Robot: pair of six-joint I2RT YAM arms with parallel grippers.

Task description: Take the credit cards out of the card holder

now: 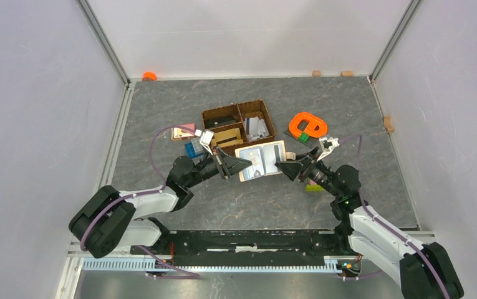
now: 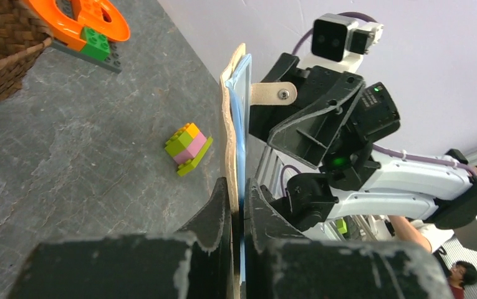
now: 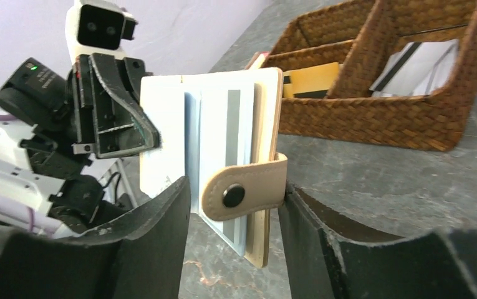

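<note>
A beige card holder is held open above the table, with pale blue inner sleeves. A white card with a dark stripe shows inside it in the right wrist view. My left gripper is shut on the holder's left part, and the holder stands edge-on between its fingers. My right gripper is open, its two fingers on either side of the holder's right end near the snap strap. Whether those fingers touch the holder or a card, I cannot tell.
Behind the holder stands a woven divided basket, holding white striped cards and a yellow item. An orange toy piece lies at the back right. Small bricks sit beneath the right arm. The front table is clear.
</note>
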